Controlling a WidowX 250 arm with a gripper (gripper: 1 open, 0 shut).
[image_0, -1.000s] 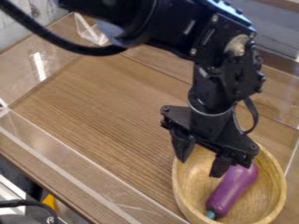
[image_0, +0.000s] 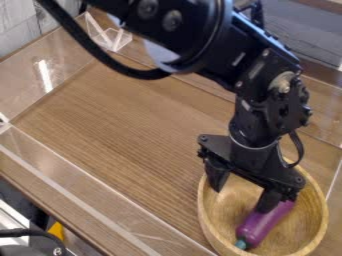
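My black gripper (image_0: 251, 176) hangs over a tan round bowl (image_0: 211, 218) at the right of the camera view, its fingers open above the bowl's back half. A purple eggplant-like toy (image_0: 266, 222) with a teal tip lies in the bowl, below and just in front of the fingers, its upper end near them. Nothing shows held between the fingers.
The wooden tabletop (image_0: 107, 140) is clear to the left of the bowl, with clear raised edging along its sides. A dark cable and a small yellow object sit at the bottom left edge.
The gripper has shifted slightly right and down over the bowl. The bowl and the purple toy look almost unmoved.
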